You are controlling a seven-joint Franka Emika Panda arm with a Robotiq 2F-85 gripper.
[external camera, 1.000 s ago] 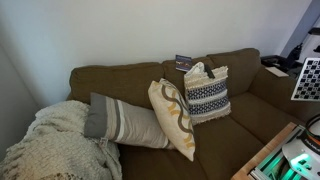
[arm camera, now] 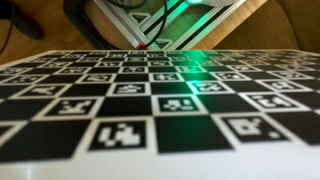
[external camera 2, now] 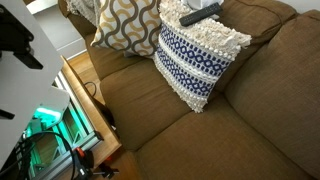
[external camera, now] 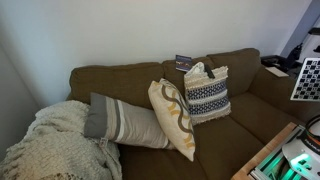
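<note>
A black-and-white checkered marker board [arm camera: 180, 105] fills most of the wrist view, tilted away from the camera, with a green glow across it. In exterior view 1 the same board [external camera: 307, 80] hangs upright at the right edge, beneath a dark part of the arm that is cut off by the frame. No gripper fingers show in any view, so what holds the board cannot be seen. The white arm base [external camera: 302, 158] with green light stands at the lower right.
A brown sofa [external camera: 232, 142] carries a blue-patterned pillow [external camera: 208, 97], a yellow-patterned pillow [external camera: 172, 118], a grey striped pillow [external camera: 130, 122] and a fluffy white blanket [external camera: 62, 145]. A dark remote [external camera 2: 201, 14] lies on top of the blue-patterned pillow. Sofa seats in front are bare.
</note>
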